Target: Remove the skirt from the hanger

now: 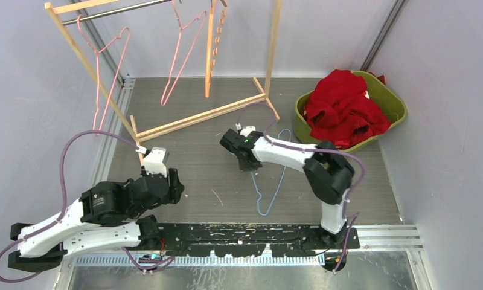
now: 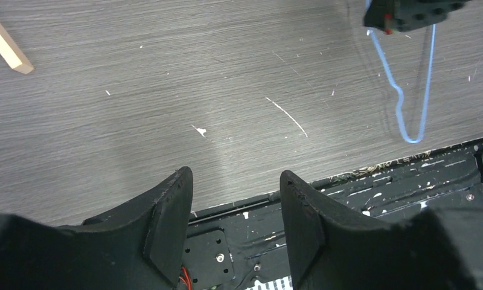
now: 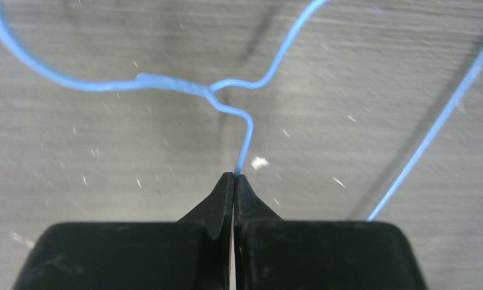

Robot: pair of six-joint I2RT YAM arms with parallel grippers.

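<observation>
A blue wire hanger (image 1: 275, 187) lies low over the floor under my right gripper (image 1: 242, 157); in the right wrist view the fingertips (image 3: 227, 196) are closed on its thin wire (image 3: 245, 142). No skirt is on it. My left gripper is at the lower left in the top view, fingers apart with only floor and metal edge between them, away from the blue hanger. A heap of red cloth (image 1: 342, 109) sits in a green basket (image 1: 387, 96) at the right.
A wooden rack (image 1: 197, 116) at the back holds pink hangers (image 1: 179, 60) and a wooden hanger (image 1: 208, 66). The floor (image 1: 197, 181) between the arms is mostly clear. A black metal strip (image 1: 239, 238) runs along the front edge.
</observation>
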